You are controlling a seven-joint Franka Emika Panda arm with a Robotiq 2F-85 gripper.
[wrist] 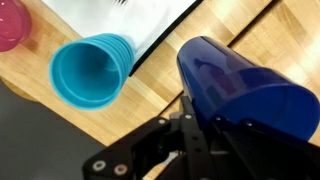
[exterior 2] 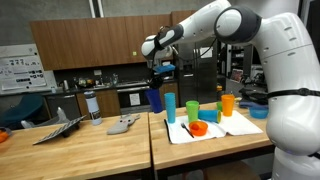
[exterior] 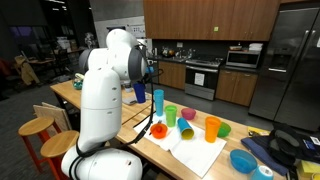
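Observation:
A dark blue cup (wrist: 235,85) is held in my gripper, which is shut on its rim side in the wrist view; the fingertips are partly hidden by the cup. In exterior view 1 the dark blue cup (exterior: 140,92) hangs to the left of a light blue stack of cups (exterior: 158,101). Exterior view 2 has the dark blue cup (exterior 2: 154,101) just left of the light blue stack (exterior 2: 170,104). That stack (wrist: 88,75) opens toward the camera at left in the wrist view, apart from the dark blue cup.
On the white sheet (exterior: 203,153) lie green cups (exterior: 171,115), a yellow cup (exterior: 185,129) and a red-orange bowl (exterior: 159,130). An orange cup (exterior: 212,128) and blue bowls (exterior: 243,160) stand to the right. Wooden table (exterior 2: 90,148) with a few things at its back extends left. A kitchen (exterior 2: 151,50) stands behind.

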